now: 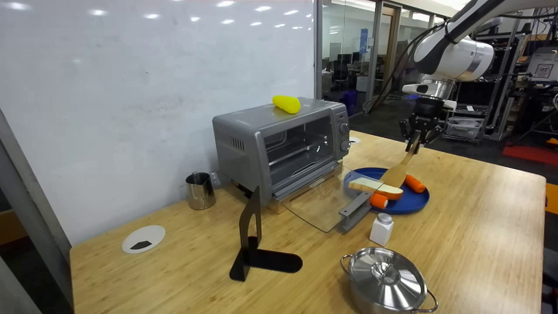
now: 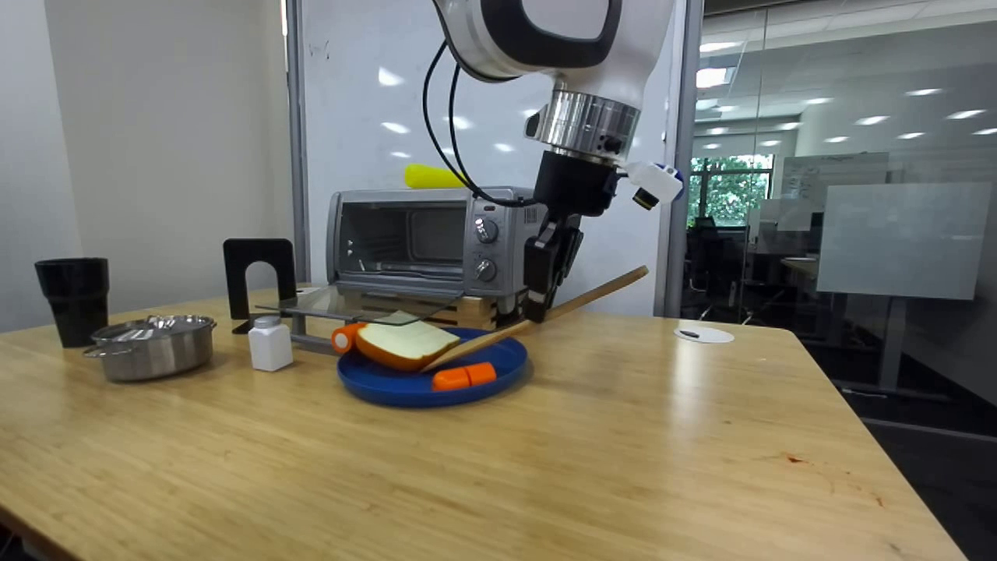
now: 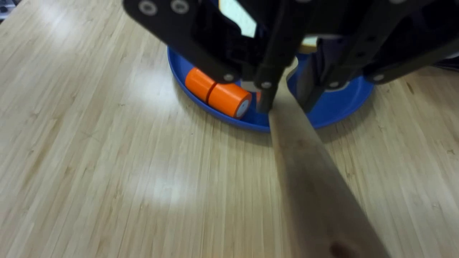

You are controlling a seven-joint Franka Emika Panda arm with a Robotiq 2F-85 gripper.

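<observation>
My gripper is shut on the handle of a wooden spatula (image 3: 301, 150), which passes between its fingers and slants down to the plate. In exterior view 2 the spatula (image 2: 486, 342) has its lower end in the blue plate (image 2: 411, 394), against a slice of bread (image 2: 402, 343). An orange carrot piece (image 2: 464, 377) lies on the near side of the plate, and a second carrot piece (image 2: 343, 337) is by the bread's far left end. In the wrist view the gripper's fingers hide much of the bread and the spatula's blade.
The toaster oven (image 1: 243, 136) stands with its glass door (image 1: 327, 201) lowered, reaching the plate's edge. A yellow object (image 1: 286, 104) rests on top. Nearby are a white shaker (image 1: 382, 230), a lidded pot (image 1: 387, 280) and a black stand (image 1: 261, 256). Right of the plate, the table is clear.
</observation>
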